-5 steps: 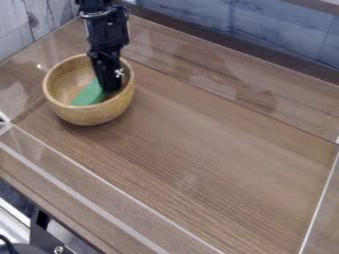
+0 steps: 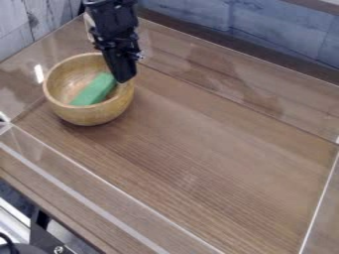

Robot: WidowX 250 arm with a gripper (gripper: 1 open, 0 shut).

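A round wooden bowl (image 2: 71, 109) sits at the left of the table, with a green object (image 2: 94, 89) lying inside it. My black gripper (image 2: 125, 71) hangs just above the bowl's right rear rim, above and to the right of the green object. It appears shut, with nothing visible between its fingers.
The wooden table (image 2: 212, 159) is clear across the middle and right. A blue surface lies beyond its back edge at the upper right, and a grey wall is at the upper left.
My gripper has risen from inside the bowl and moved slightly right. The green object remains in the bowl.
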